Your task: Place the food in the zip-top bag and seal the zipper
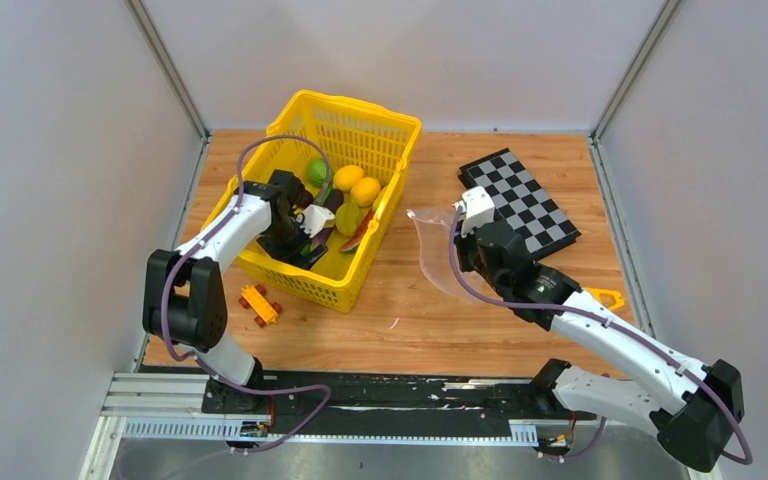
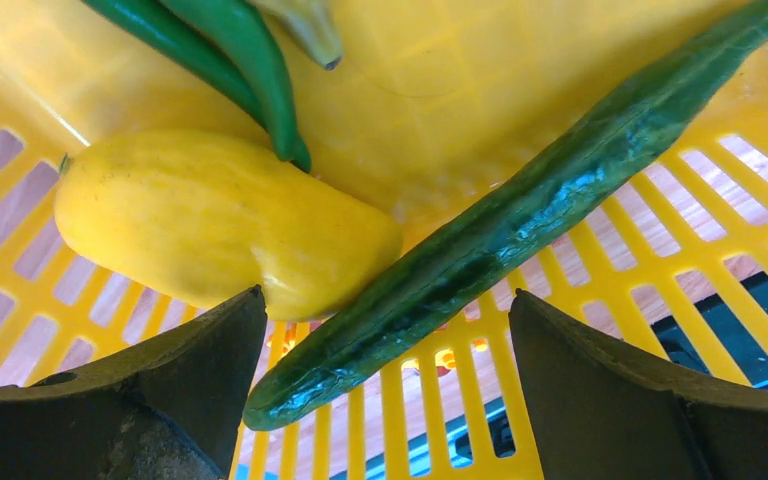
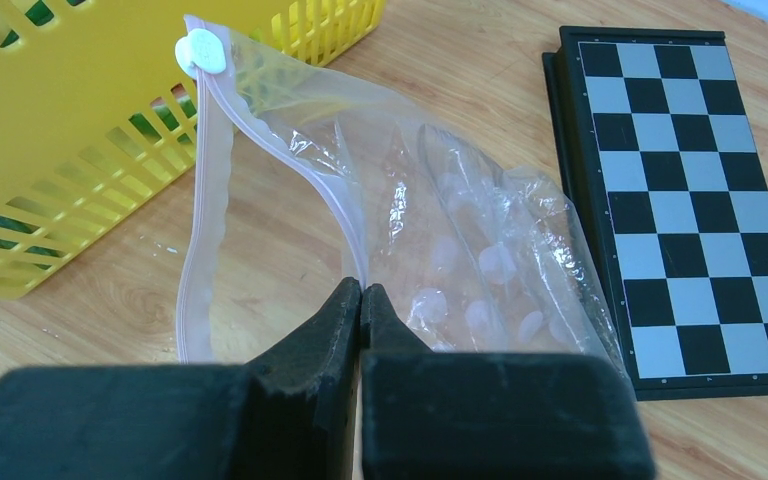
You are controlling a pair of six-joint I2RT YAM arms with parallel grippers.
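The clear zip top bag (image 3: 400,200) stands with its mouth partly spread, a white slider (image 3: 200,52) at one end of its zipper. My right gripper is shut on the zipper edge of the bag. Inside the yellow basket (image 1: 400,125), my left gripper is open. A long dark green cucumber (image 2: 520,220) runs slantwise across the gap between its fingers, its near end by the left one. Touching the cucumber is a yellow oblong fruit (image 2: 210,215), with green peppers (image 2: 240,55) above it.
Also in the basket are a green round vegetable (image 1: 318,172), lemons (image 1: 348,178) and a watermelon slice (image 1: 358,235). A checkered board (image 1: 522,200) lies right of the bag. An orange toy car (image 1: 260,303) sits before the basket. The table's middle front is clear.
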